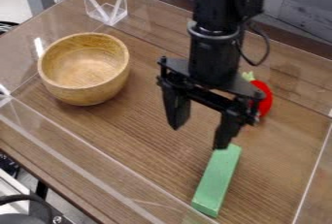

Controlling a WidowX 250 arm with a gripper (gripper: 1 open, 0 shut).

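Note:
My black gripper (205,113) hangs over the middle of the table, open, its two fingers spread apart, with nothing seen between them. A green bar (216,181) lies at the lower right, just below the right finger in the view. A red strawberry with green leaves (261,102) sits at the right, partly hidden behind the gripper. A tan bowl (83,68) stands at the left.
A small clear plastic object (107,9) stands at the top left. The wooden table (104,150) is bare at the lower left and at the back. Cables show at the left edge.

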